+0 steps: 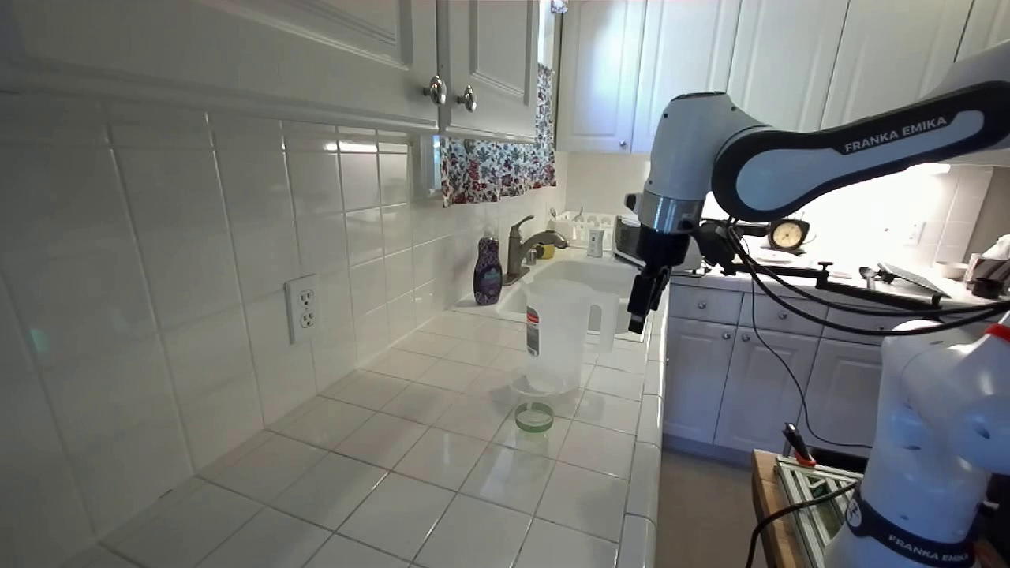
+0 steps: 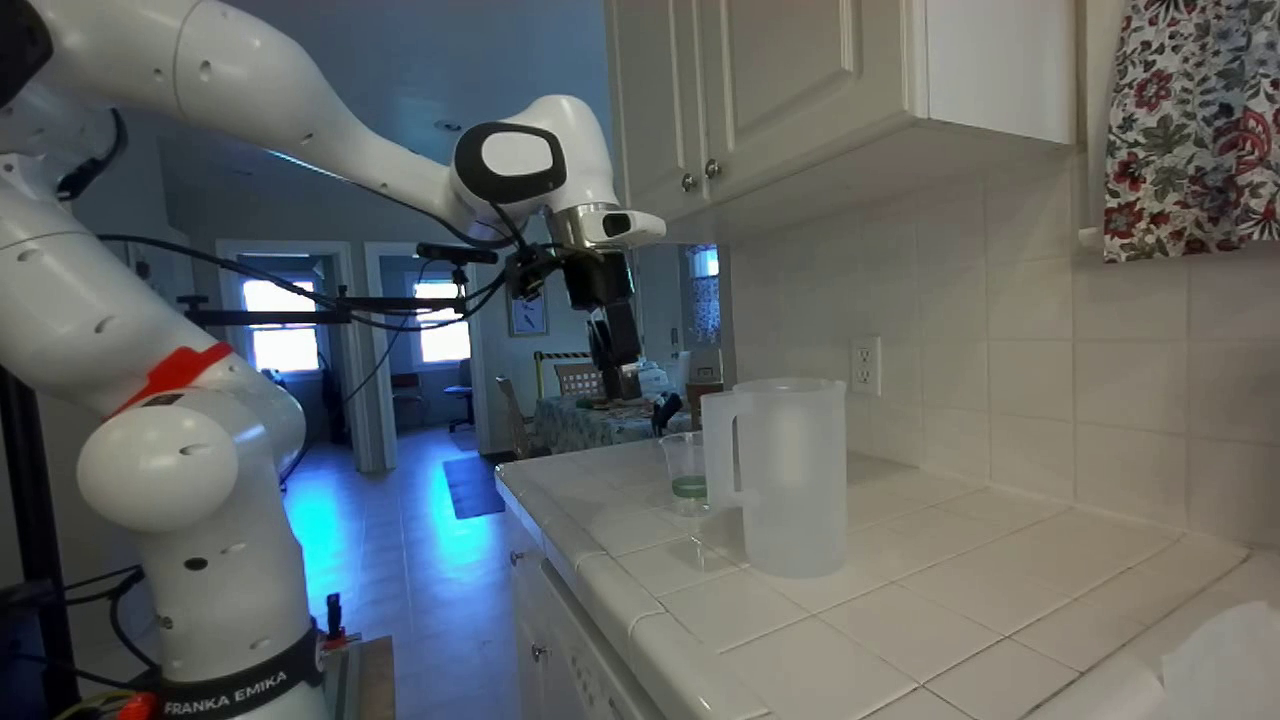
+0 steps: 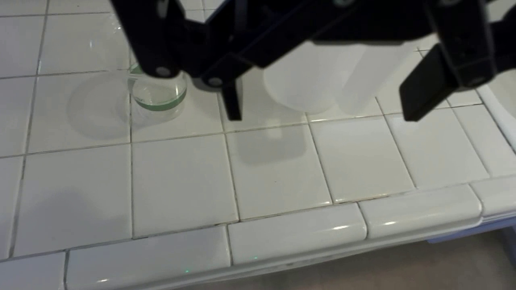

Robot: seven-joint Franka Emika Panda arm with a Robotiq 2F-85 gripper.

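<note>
A frosted white pitcher [image 1: 559,336] stands upright on the tiled counter, its handle [image 2: 722,444] toward the counter's front edge. Close by is a clear cup with a green band [image 2: 689,486], also upright. My gripper [image 1: 636,328] hangs above the front edge near the pitcher's handle side, tilted and apart from it. In the wrist view the fingers [image 3: 425,82] are spread wide with nothing held; behind and between them the pitcher's lower part [image 3: 309,79] shows, its top hidden by the gripper. The cup [image 3: 159,94] is partly covered by the left finger.
A purple bottle [image 1: 488,271] and a faucet [image 1: 522,251] stand by the sink [image 1: 577,274] behind the pitcher. Wall cabinets [image 2: 792,96] overhang the counter. Bare tiles [image 1: 417,502] lie in front of the cup in exterior view 1.
</note>
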